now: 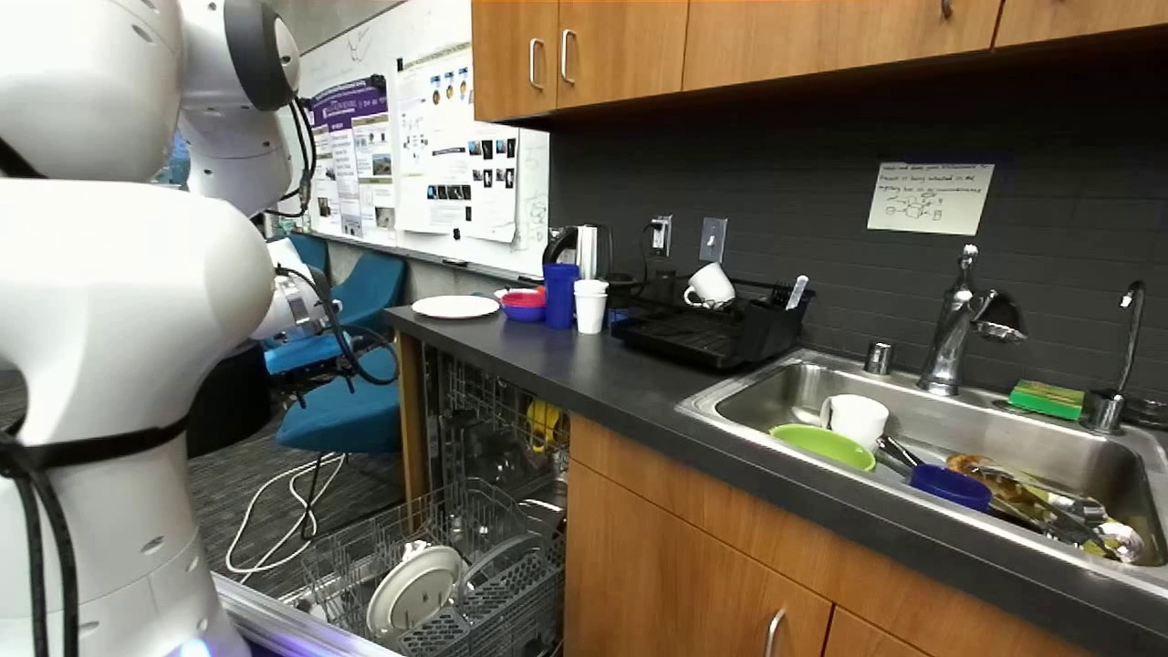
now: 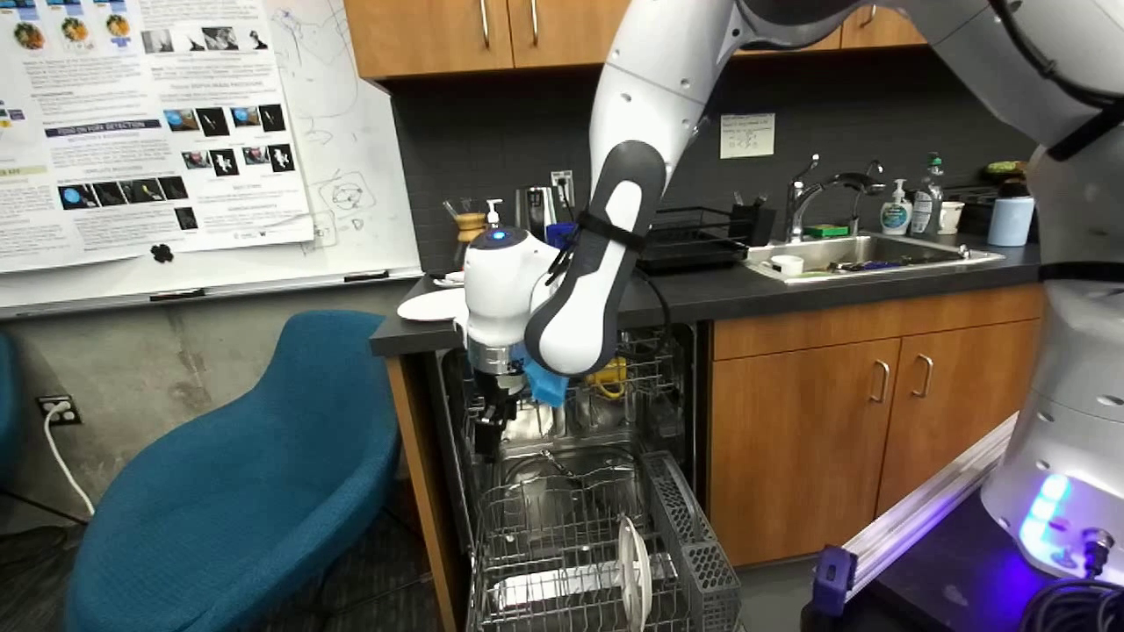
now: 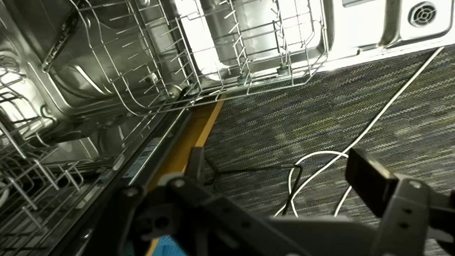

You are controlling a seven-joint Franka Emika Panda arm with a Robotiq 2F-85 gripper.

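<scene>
My gripper stands open in the wrist view, its two dark fingers wide apart with carpet and a white cable showing between them. In exterior view 2 it points down (image 2: 490,427) above the left side of the pulled-out lower dishwasher rack (image 2: 527,548). A white plate (image 1: 416,591) stands on edge in that rack, beside a grey cutlery basket (image 2: 690,527). Another white plate (image 1: 455,307) lies flat on the left end of the counter. The yellow item (image 2: 608,377) in the upper rack is partly hidden by the arm.
On the counter (image 1: 646,411) are a blue cup (image 1: 559,296), white cups (image 1: 590,307), bowls (image 1: 523,307) and a dish rack (image 1: 701,328). The sink (image 1: 756,400) holds a green bowl (image 1: 823,443), a white mug (image 1: 857,418) and utensils. A teal chair (image 2: 237,484) stands left of the dishwasher.
</scene>
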